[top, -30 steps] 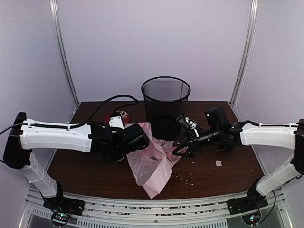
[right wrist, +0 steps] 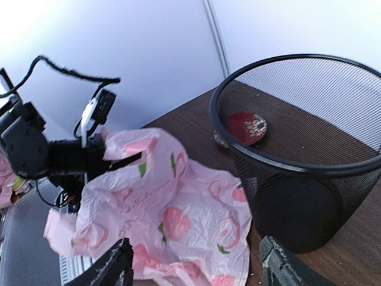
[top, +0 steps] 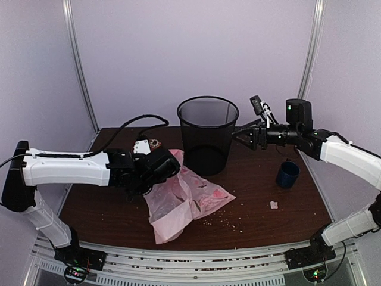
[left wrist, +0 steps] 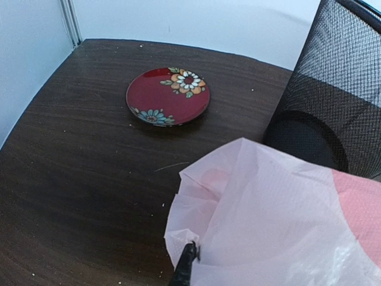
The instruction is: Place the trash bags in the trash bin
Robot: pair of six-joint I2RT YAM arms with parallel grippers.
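Observation:
Pink patterned plastic bag [top: 187, 199] lies spread and crumpled over the table's middle, in front of the black mesh trash bin [top: 205, 140]. At its upper left, my left gripper is shut on a raised fold of it, as the right wrist view shows. The left wrist view has a dark fingertip [left wrist: 189, 256] against the bag's pale edge; the other finger is hidden. To the right of the bin, my right gripper [top: 245, 137] is raised with its fingers apart. Nothing shows between its fingers. The bin's visible inside looks empty.
A red floral plate [left wrist: 168, 96] sits behind the left arm, left of the bin. At the right stands a dark blue cup [top: 287, 174]. A small pink scrap [top: 274, 205] and loose crumbs lie on the front right of the table, otherwise clear.
My right gripper moved right and up, away from the bag. My left gripper has moved slightly; the bag has shifted left and spread wider.

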